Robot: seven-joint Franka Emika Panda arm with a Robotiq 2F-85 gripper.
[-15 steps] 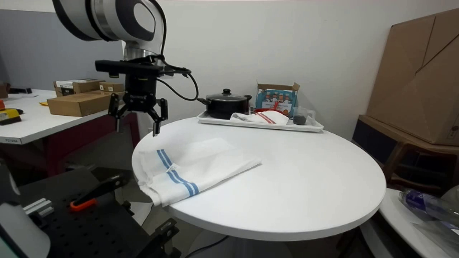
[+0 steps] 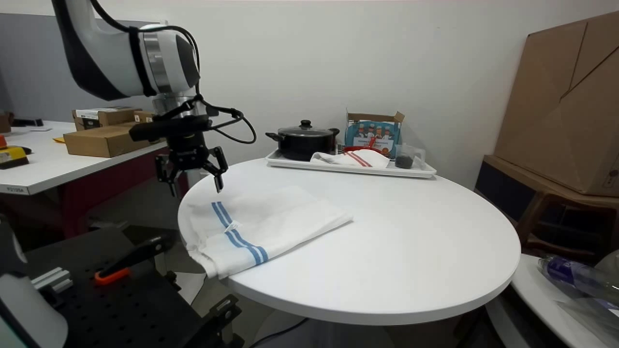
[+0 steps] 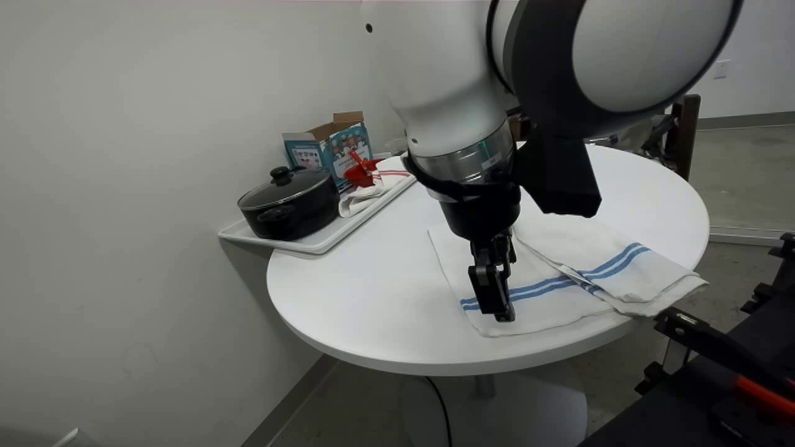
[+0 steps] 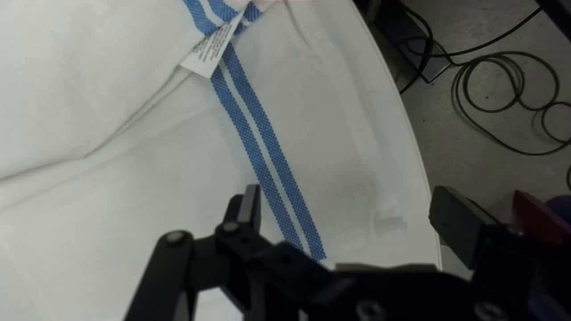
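Note:
A white towel with blue stripes lies partly folded at the left side of the round white table, one end reaching the table's edge. My gripper hangs above the table's far-left rim, its fingers wide apart and empty. In the wrist view the gripper has one finger over the towel beside the blue stripes and the other past the table's edge. A small white tag shows on the towel. From the other side, the gripper appears above the towel near its striped corner.
At the back a white tray holds a black lidded pot, a red-striped towel and a dark-filled clear cup. A box stands behind. The table's middle and right are bare.
My gripper has come down a little and tilted, its fingers shifting slightly right in exterior view 1. It stays open. The towel lies as before.

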